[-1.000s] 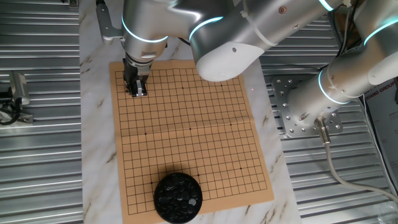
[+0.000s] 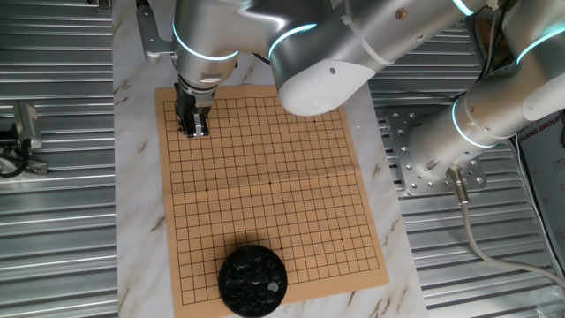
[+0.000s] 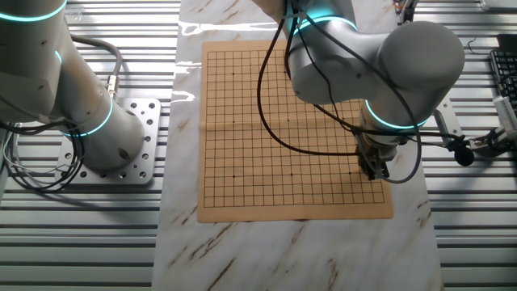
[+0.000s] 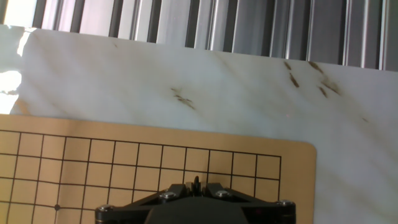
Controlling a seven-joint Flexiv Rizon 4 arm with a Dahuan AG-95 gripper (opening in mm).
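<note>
A go board [image 2: 265,159] with a tan surface and a black grid lies flat on the marble-patterned top. My gripper [image 2: 196,131] points down over the board's far-left part in exterior view 1, near one corner. In the wrist view the gripper has its fingertips close together, with a small dark piece [image 4: 196,184] upright between them, apparently a black stone seen edge-on. Its lower part is hidden by the fingers. A round black bowl [image 2: 222,281] stands on the board's near edge, holding several black stones [image 2: 252,276] and one paler spot.
The rest of the visible grid is bare. Ribbed metal decking [image 2: 53,230] borders the marble top [image 2: 139,221]. My arm's base plate [image 2: 402,150] is bolted at the right. Cables [image 3: 279,137] loop over the board beside the arm.
</note>
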